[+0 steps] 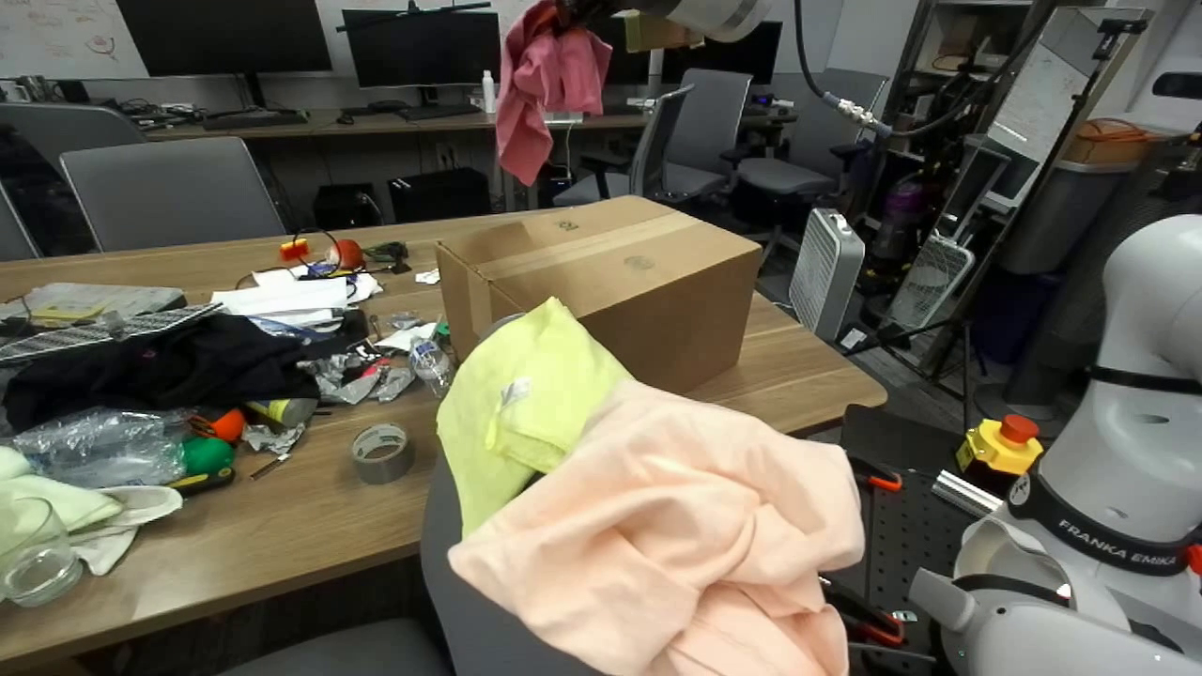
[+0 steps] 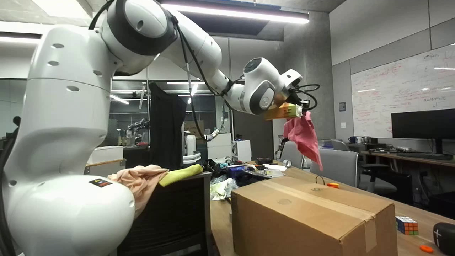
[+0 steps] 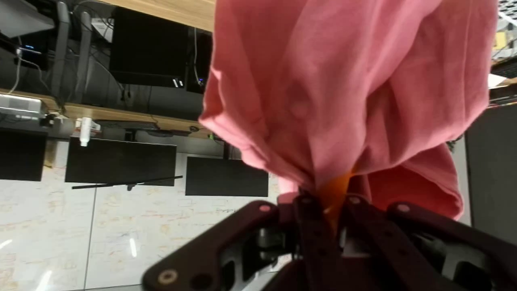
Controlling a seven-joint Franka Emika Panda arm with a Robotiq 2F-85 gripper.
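Note:
A pink cloth dangles high in the air, its bunched top pinched by my gripper. The wrist view shows the cloth spreading out from between the fingers, with a bit of orange at the pinch. In the second exterior view the cloth hangs above and behind the closed cardboard box, clear of it. A yellow-green cloth and a peach cloth lie draped over the back of a chair in front of the table.
Clutter covers the table's left side: a dark garment, a tape roll, a plastic bottle and a glass. A Rubik's cube sits beside the box. Grey chairs stand behind the table.

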